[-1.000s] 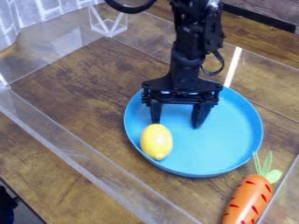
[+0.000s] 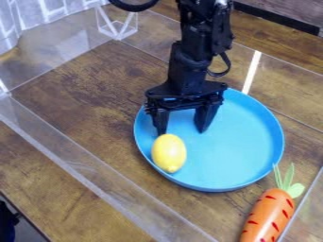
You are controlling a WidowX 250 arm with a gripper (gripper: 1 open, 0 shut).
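The black gripper [image 2: 183,118] hangs low over the blue plate [image 2: 246,146], behind a yellow egg-shaped object [image 2: 169,152] that rests on the plate's near left part. Its two fingers stand apart, with nothing visible between them. An orange carrot [image 2: 266,218] with green top lies outside the plate at the lower right.
The wooden table [image 2: 82,95] is bare to the left of the plate. Clear plastic strips run along the left and front, and a small clear holder [image 2: 116,24] stands at the back left.
The arm and gripper have shifted slightly to the left over the plate. The yellow object and carrot have not moved.
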